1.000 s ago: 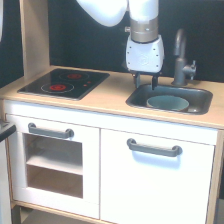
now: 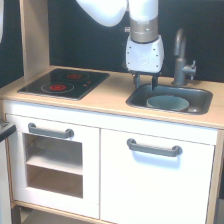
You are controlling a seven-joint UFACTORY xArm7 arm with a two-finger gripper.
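My gripper (image 2: pixel 145 83) points down over the left part of the dark sink (image 2: pixel 204 103), with its fingers apart and nothing visible between them. Inside the basin lies a round grey-green dish (image 2: pixel 167 103), just right of and below the fingers. The gripper looks close to the sink's rim, but whether it touches anything is too small to tell.
A dark tap (image 2: pixel 180 60) rises behind the sink, right of my gripper. To the left is a black hob (image 2: pixel 64 83) with red rings. Bare wooden worktop (image 2: pixel 112 93) lies between hob and sink. Below are an oven door (image 2: pixel 52 133) and a white cupboard door (image 2: pixel 155 180), both with grey handles.
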